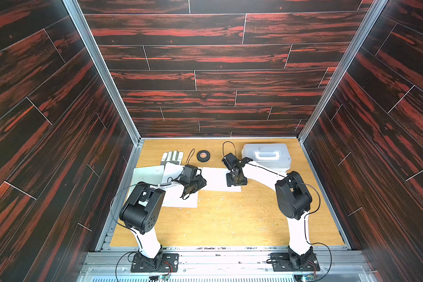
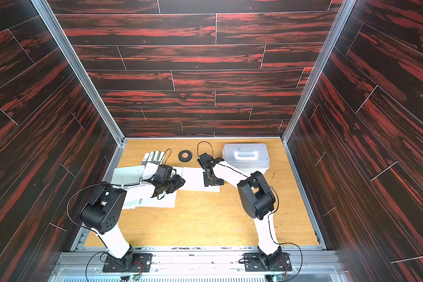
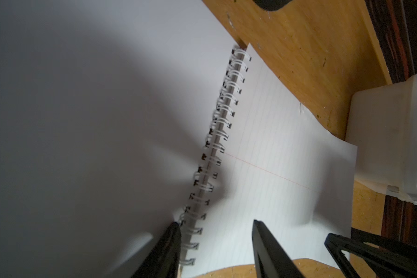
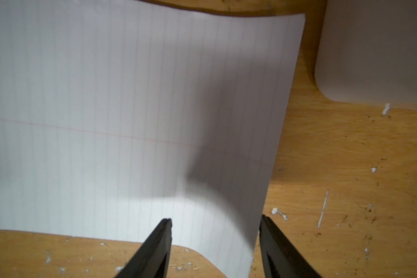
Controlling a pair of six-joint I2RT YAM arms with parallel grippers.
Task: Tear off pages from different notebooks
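Observation:
A spiral-bound notebook lies open, its white wire binding (image 3: 213, 143) showing in the left wrist view. To the right of the binding spreads a lined page (image 3: 282, 176) with a slightly curled outer edge; a plain white sheet (image 3: 88, 120) fills the left side. My left gripper is part open above the binding's near end, one finger beside the wire and the other over the lined page. Over that page's outer near corner (image 4: 236, 245), my right gripper stands open, the corner showing between its fingers. Whether they touch the paper is unclear.
A pale green notebook (image 1: 148, 174) and white sheets (image 1: 171, 202) lie at the left. Behind are a glove (image 1: 172, 157), a black tape roll (image 1: 203, 156) and a clear lidded box (image 1: 267, 155). The table's front middle is bare.

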